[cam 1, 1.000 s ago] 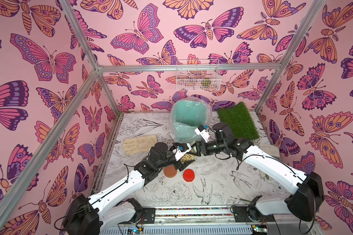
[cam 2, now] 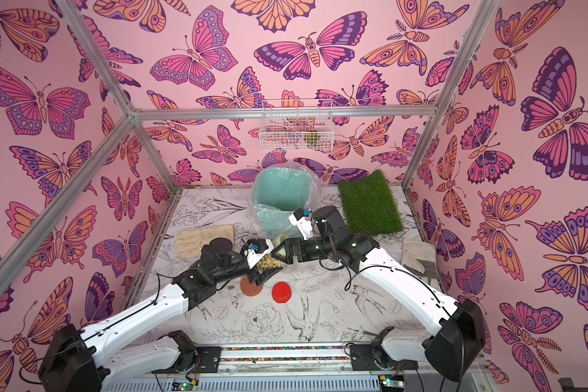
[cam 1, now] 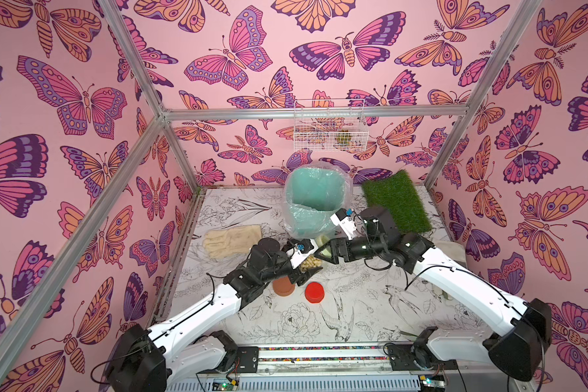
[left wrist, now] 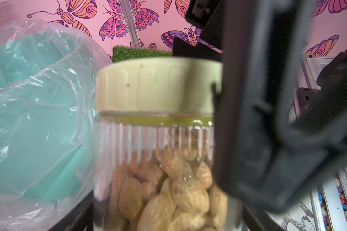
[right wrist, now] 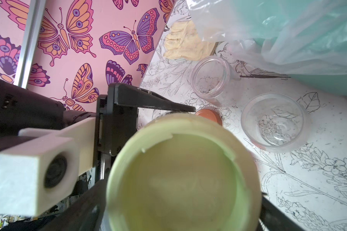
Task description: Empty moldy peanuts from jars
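Note:
A clear jar of peanuts stands between my grippers, topped by a cream lid; the right wrist view looks down on that lid (right wrist: 181,181). My left gripper (cam 1: 303,264) is low around the jar, its fingers mostly hidden by it. My right gripper (cam 1: 330,249) is open at lid height, close beside it. A lined teal bin (cam 1: 317,196) is behind. A red lid (cam 1: 314,292) and an orange lid (cam 1: 283,286) lie in front. Two empty clear jars (right wrist: 273,123) stand by the bin.
A beige glove (cam 1: 232,240) lies at left, a turf mat (cam 1: 395,199) at back right, and another glove (cam 2: 419,258) at far right. A wire basket (cam 1: 330,134) hangs on the back wall. The front of the table is mostly clear.
My right arm has shifted slightly right and up, its wrist housing turning a little. My left arm has not visibly moved.

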